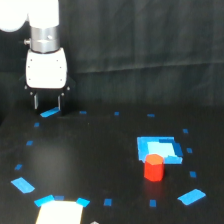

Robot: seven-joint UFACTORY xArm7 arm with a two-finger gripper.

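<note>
My gripper hangs at the far left, pointing down, its two thin fingers apart with nothing visible between them. Well away from it, toward the right, a red block stands on the dark table. It overlaps the front edge of a blue tray; whether the two touch I cannot tell. A white piece shows inside the tray, partly covered by the red block.
Pale objects are cut off by the lower left edge. Blue marks are scattered over the dark table, which is otherwise clear through the middle. A black curtain closes off the back.
</note>
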